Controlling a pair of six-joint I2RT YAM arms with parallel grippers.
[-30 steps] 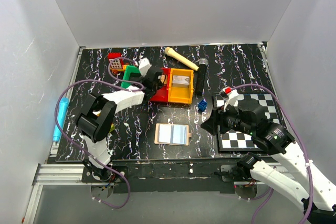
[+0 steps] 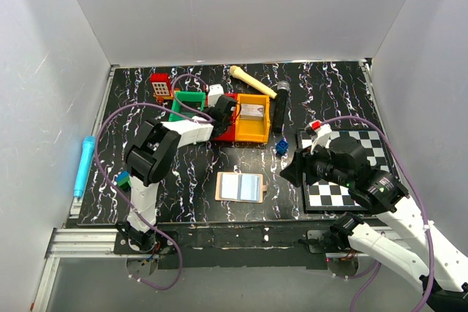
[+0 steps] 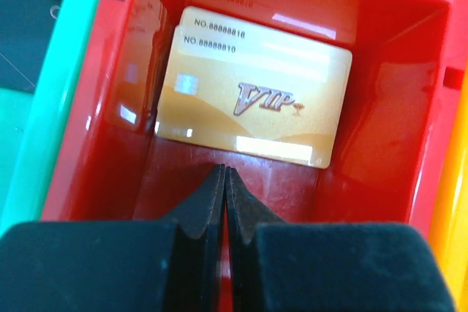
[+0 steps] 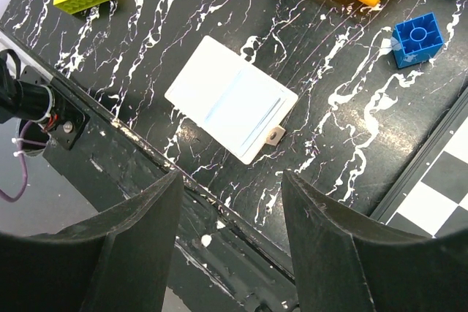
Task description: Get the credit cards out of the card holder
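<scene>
In the left wrist view two gold VIP cards (image 3: 248, 107) lie stacked at the far end of a red compartment (image 3: 387, 107). My left gripper is shut, its tips low in that compartment just short of the cards, nothing visible between them. The top view shows it over the red box, between a green box (image 2: 175, 113) and a yellow box (image 2: 253, 137) holding a pale card (image 2: 252, 111). My right gripper stands open and empty above the front of the table, right of a white pad on a board (image 4: 227, 100).
A blue block (image 4: 417, 38), a checkerboard (image 4: 439, 184), a dark cylinder (image 2: 280, 111) and a cream cylinder (image 2: 251, 80) lie around the boxes. A red block (image 2: 161, 84) is at back left. Bare table surrounds the white pad.
My left arm has moved right and slightly toward the front, to over the red box. The right arm looks unchanged.
</scene>
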